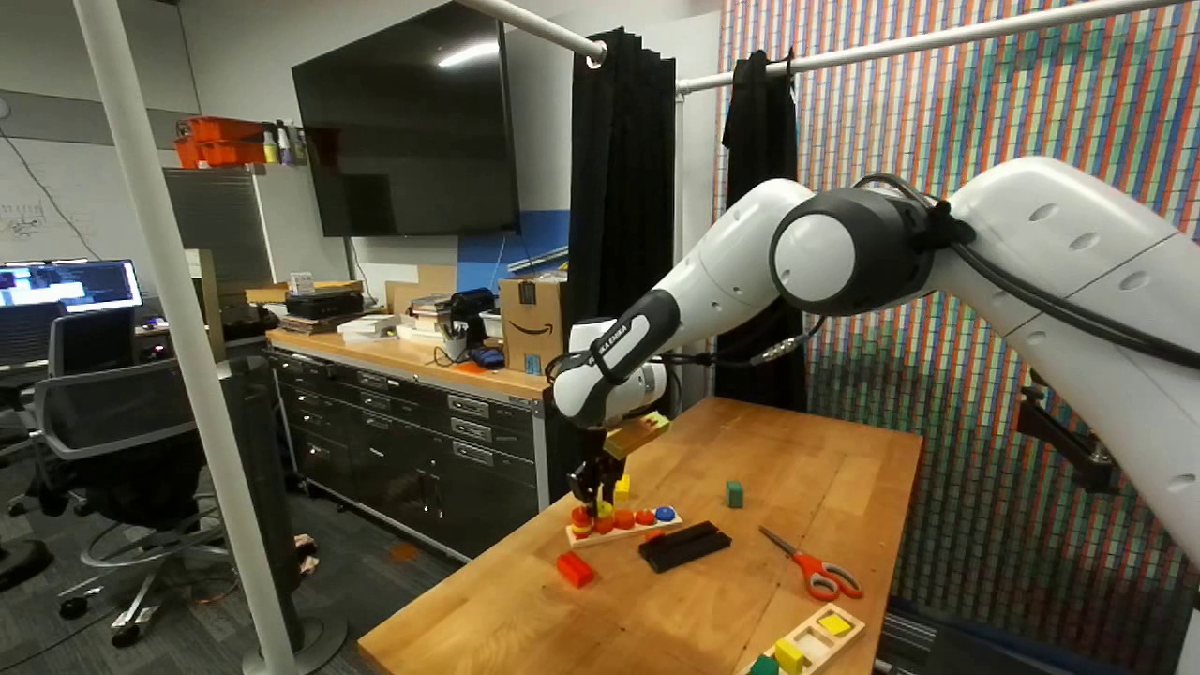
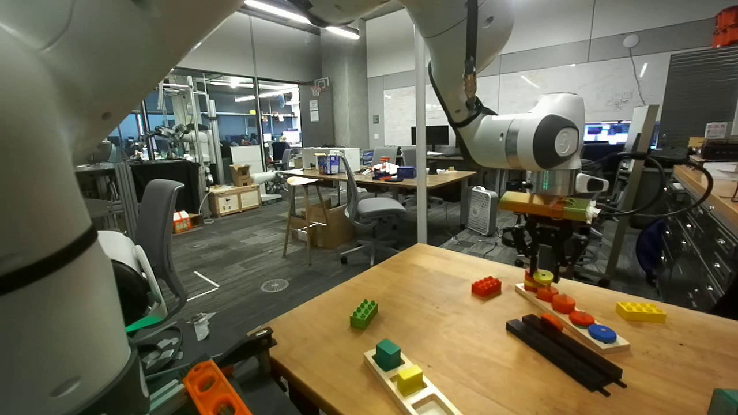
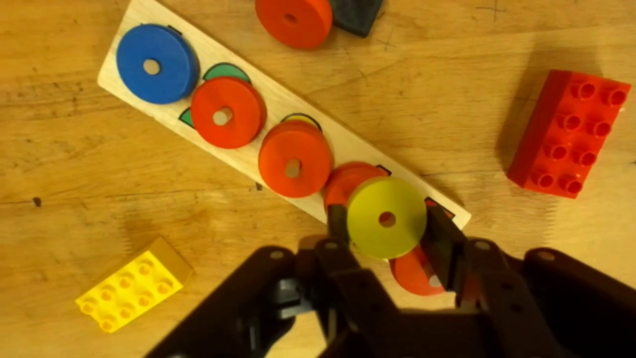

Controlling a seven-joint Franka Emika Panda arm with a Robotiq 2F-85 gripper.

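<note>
My gripper is shut on a yellow disc [image 3: 386, 218] with a hole in its middle. It holds the disc above the wooden peg board [image 3: 124, 89], near one end. Along the board sit a blue disc [image 3: 149, 71] and several red discs [image 3: 228, 113], with peg tips showing through some holes. The held disc partly covers a red disc [image 3: 344, 179] below it. At the board's end another red disc [image 3: 415, 275] is partly hidden by my fingers. In exterior view 2 the yellow disc [image 2: 543, 276] appears close over the row.
A red brick [image 3: 566, 134] and a yellow brick [image 3: 134, 286] lie on either side of the board. Close by are a loose red disc [image 3: 295, 21] and black track pieces [image 2: 564, 349]. Scissors [image 1: 816, 568] and a shape tray [image 2: 387, 377] lie farther off.
</note>
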